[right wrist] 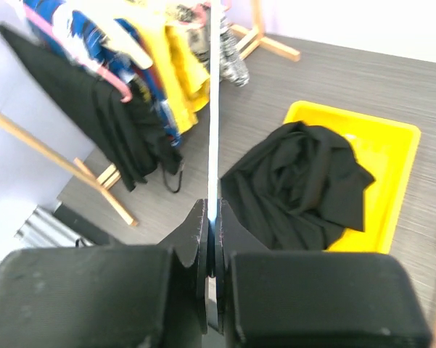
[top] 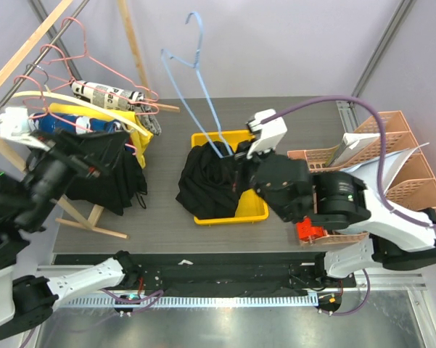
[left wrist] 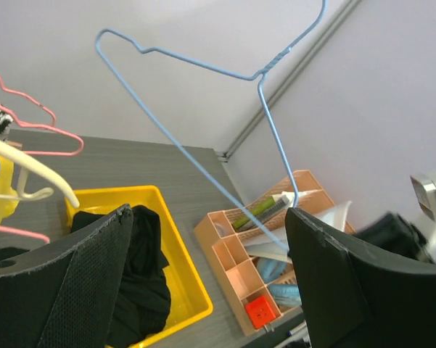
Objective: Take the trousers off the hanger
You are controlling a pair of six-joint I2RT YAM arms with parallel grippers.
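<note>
My right gripper is shut on a light blue hanger point(top: 207, 101), which is held upright above the yellow bin point(top: 252, 212) with nothing visible hanging from it. Black fabric point(right wrist: 290, 181) lies crumpled in that bin. My left gripper is open over at the rack side, with nothing between its fingers. Pink hangers point(top: 84, 56) with garments hang from the rack at the left, among them dark clothing point(top: 109, 185), a yellow garment point(right wrist: 178, 72) and a blue one.
An orange organizer point(top: 406, 188) with papers and a red item point(left wrist: 260, 312) stands at the right. The grey floor point(top: 290, 116) is clear behind the bin. The wooden rack frame point(top: 94, 232) bounds the left side.
</note>
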